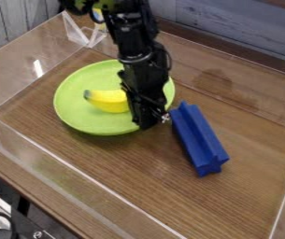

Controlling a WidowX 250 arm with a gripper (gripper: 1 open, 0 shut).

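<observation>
My gripper (149, 114) hangs low over the right part of a round green plate (78, 112), its tip close to the plate's right rim; it looks shut, with nothing visible between its fingers. A yellow banana (104, 99) lies on the plate, just left of the gripper and partly hidden by it. A blue elongated block (198, 140) lies on the wooden table right of the plate, beside the gripper.
Bare wooden table (132, 187) fills the front and the right. Light walls bound the table at the back and left. A black cable curls at the bottom left corner.
</observation>
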